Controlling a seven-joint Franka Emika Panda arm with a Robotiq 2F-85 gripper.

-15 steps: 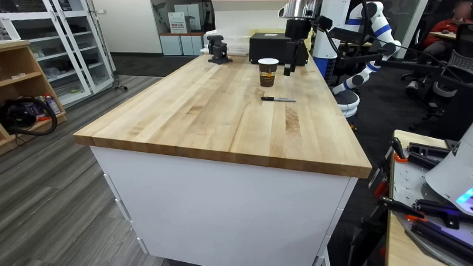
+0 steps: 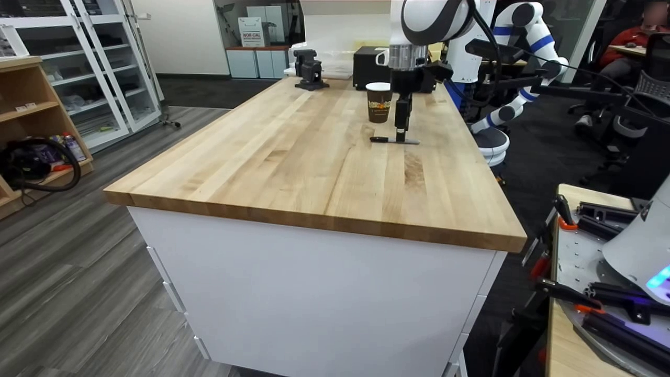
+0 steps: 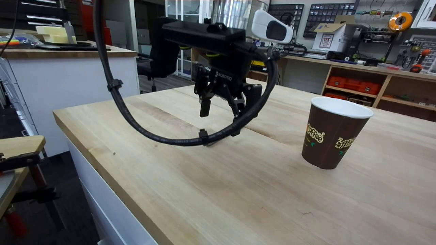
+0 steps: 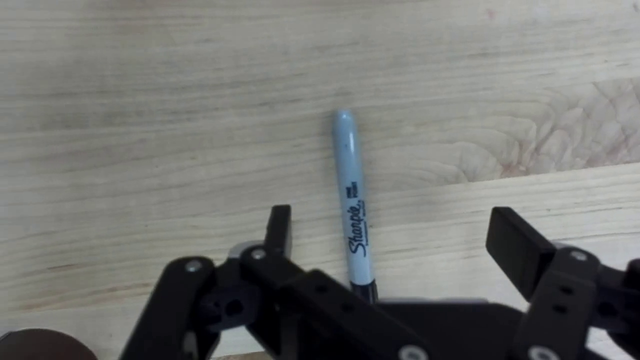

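A grey Sharpie marker (image 4: 349,180) with a black cap lies flat on the wooden table. In the wrist view its body runs between the two finger pads, touching neither; its capped end is partly covered by the gripper. My gripper is open with nothing held. From the first exterior view, the gripper (image 2: 402,134) points straight down, low over the marker (image 2: 381,139). The second exterior view has the open gripper (image 3: 220,118) above the tabletop, a black cable passing in front, and the marker mostly hidden there.
A brown paper cup (image 3: 331,136) with a white rim stands upright near the gripper; its edge (image 4: 45,347) enters the wrist view's lower left corner. Farther back are a black box (image 2: 370,66) and a black device (image 2: 309,70). The tabletop's near half (image 2: 301,182) is clear.
My arm has come down and slightly left, from higher above the table to low over the marker. The marker and cup look unmoved.
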